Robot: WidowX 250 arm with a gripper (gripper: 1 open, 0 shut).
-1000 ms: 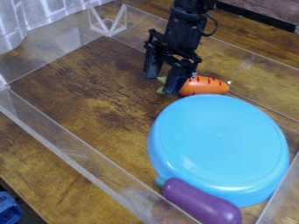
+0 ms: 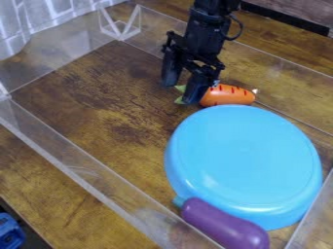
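Observation:
The black robot gripper (image 2: 184, 86) hangs low at the top centre, its fingertips near the wooden floor at the left end of an orange toy carrot (image 2: 229, 95). A little green shows by the fingers, likely the carrot's top, partly hidden. I cannot tell whether the fingers hold anything. A large light-blue lid or plate (image 2: 242, 163) lies in front, and a purple toy eggplant (image 2: 221, 222) lies below it at the bottom.
Clear plastic walls bound the wooden surface (image 2: 97, 97) at left and bottom. The left and middle floor is bare. A blue object (image 2: 8, 231) sits outside at the lower left corner.
The gripper has shifted very slightly near the carrot's left end. The other objects look unmoved.

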